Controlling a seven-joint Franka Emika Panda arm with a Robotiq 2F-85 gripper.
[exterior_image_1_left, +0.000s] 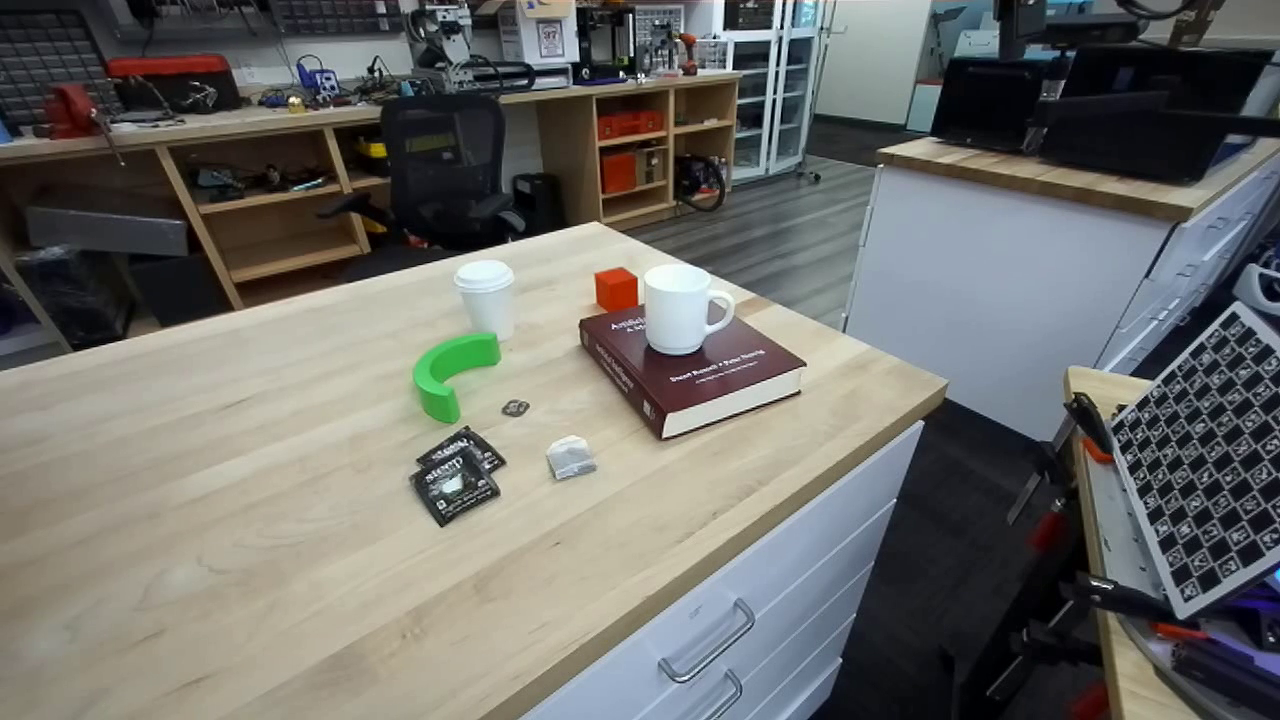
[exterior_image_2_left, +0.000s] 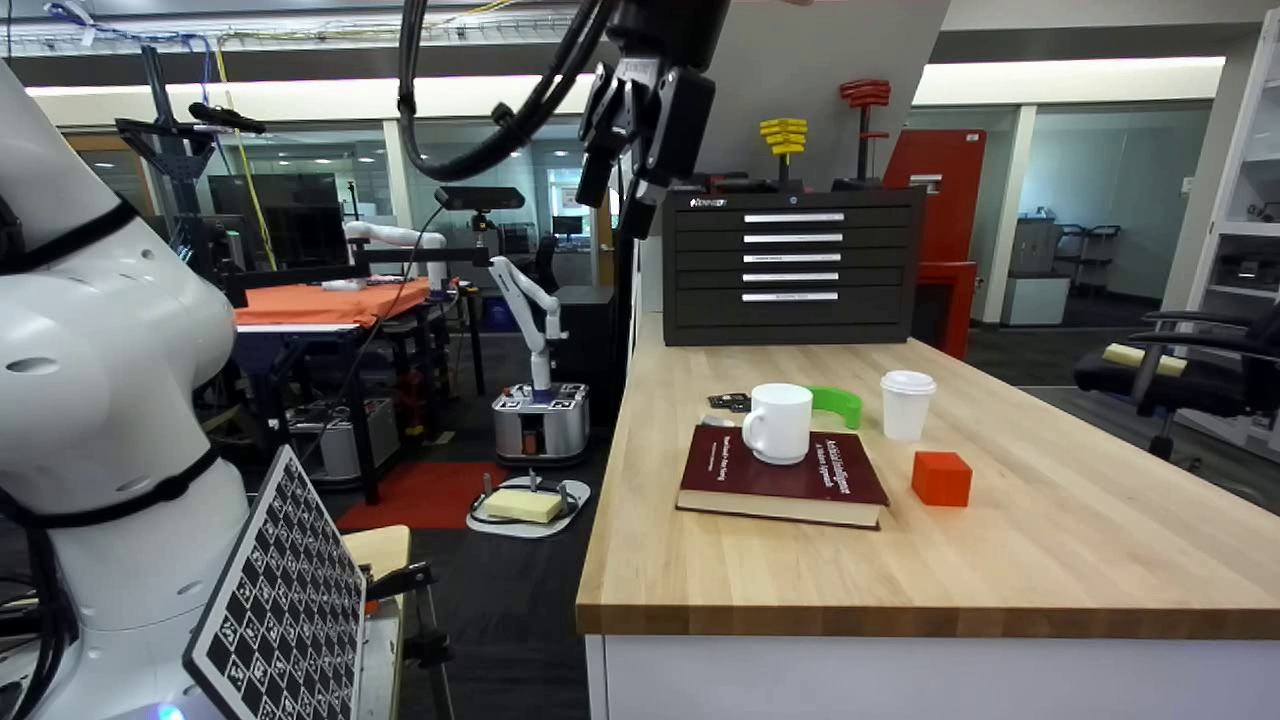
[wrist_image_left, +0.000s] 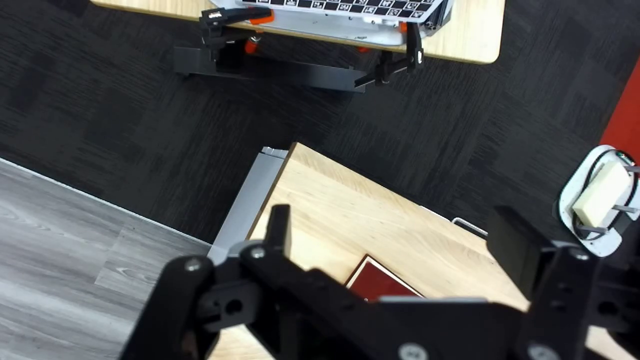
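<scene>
On a maroon book (exterior_image_1_left: 732, 372) stands a white mug (exterior_image_1_left: 677, 310), upright, its handle to the right in exterior view 1. A white lidded cup (exterior_image_1_left: 486, 302), a red cube (exterior_image_1_left: 617, 289) and a green arc-shaped piece (exterior_image_1_left: 434, 374) rest on the wooden table. In front of them lie two black tea packets (exterior_image_1_left: 453, 488), a tea bag (exterior_image_1_left: 570, 457) and a small dark flat piece (exterior_image_1_left: 516, 408). High above the table's near-left side hangs my gripper (exterior_image_2_left: 615, 202). Its fingers (wrist_image_left: 279, 231) are wide apart in the wrist view, with nothing held; only the book's corner shows below.
A black tool chest (exterior_image_2_left: 786, 270) closes off the table's far end in exterior view 2. Beside the table, a stand carries a checkered board (exterior_image_1_left: 1209, 462). The left part of the tabletop (exterior_image_1_left: 204, 528) is bare in exterior view 1.
</scene>
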